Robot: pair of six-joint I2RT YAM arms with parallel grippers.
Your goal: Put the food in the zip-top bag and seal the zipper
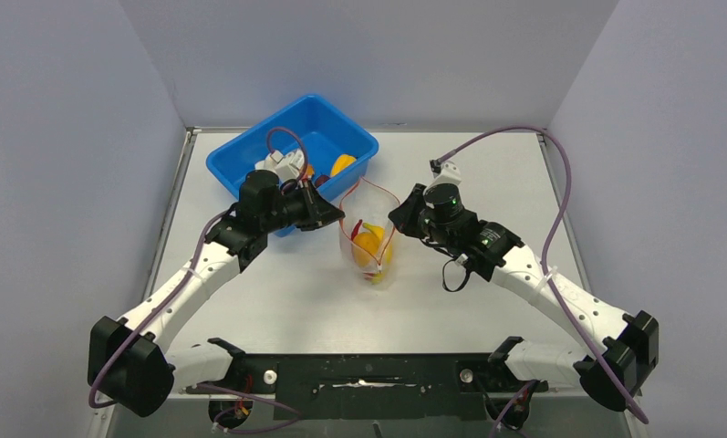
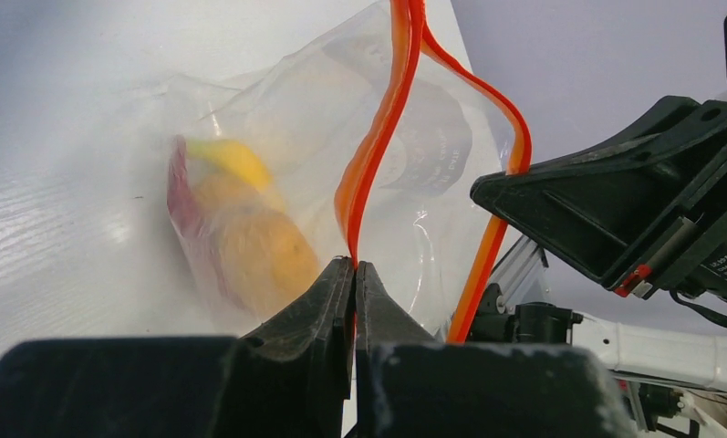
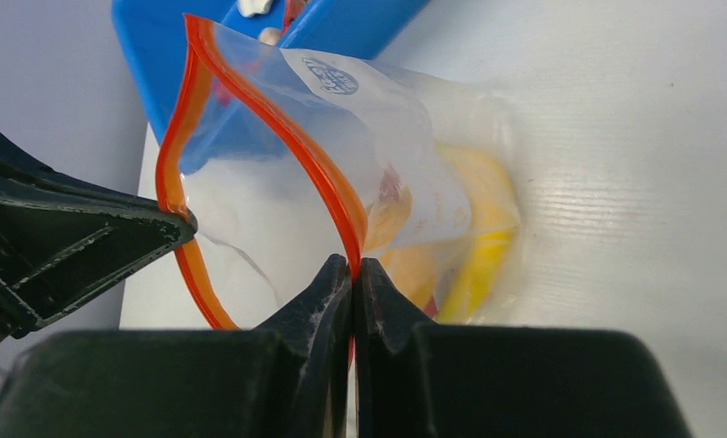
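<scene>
A clear zip bag with a red-orange zipper stands upright mid-table, its mouth open, food inside: yellow, orange and red pieces. My left gripper is shut on the near zipper edge, which runs into its fingertips in the left wrist view. My right gripper is shut on the opposite side of the bag's zipper edge. The two grippers face each other from either side of the bag's mouth.
A blue bin stands at the back left, holding more food such as a yellow piece. The table is clear at the back right and in front. Grey walls border it.
</scene>
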